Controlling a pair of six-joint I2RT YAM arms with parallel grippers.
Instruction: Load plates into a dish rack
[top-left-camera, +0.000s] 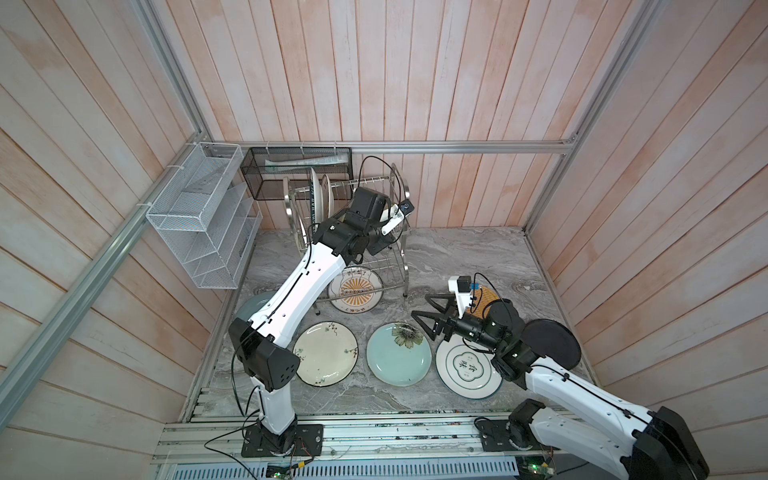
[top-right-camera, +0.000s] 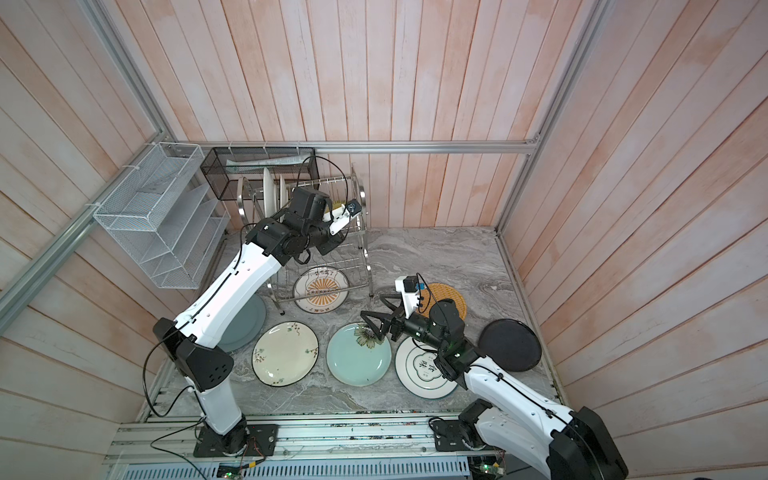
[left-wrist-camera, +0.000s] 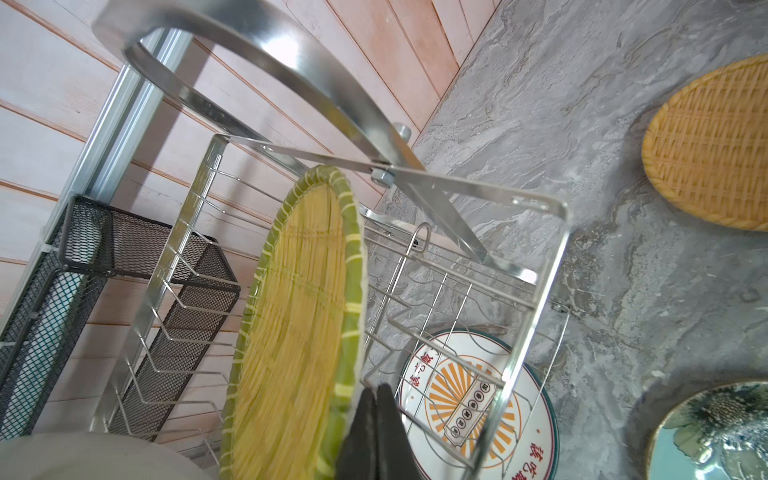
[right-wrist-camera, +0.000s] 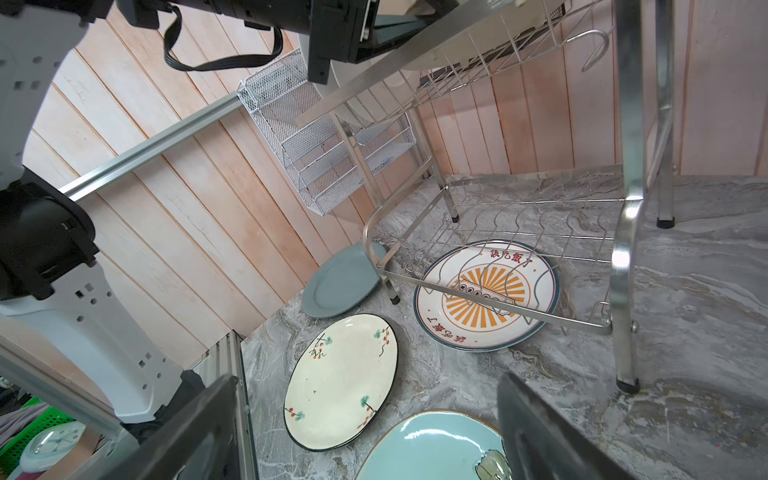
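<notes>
My left gripper is up at the dish rack's top tier, shut, beside a yellow-green woven plate standing there; nothing clearly shows between its fingers. White plates also stand upright in that tier. My right gripper hangs open over the counter near the pale blue plate. An orange-pattern plate lies under the rack's lower tier. A cream plate, grey-blue plate, white patterned plate, orange woven plate and black plate lie on the counter.
White mesh shelves hang on the left wall and a black mesh basket on the back rail. The marble counter is clear to the right of the rack, at the back.
</notes>
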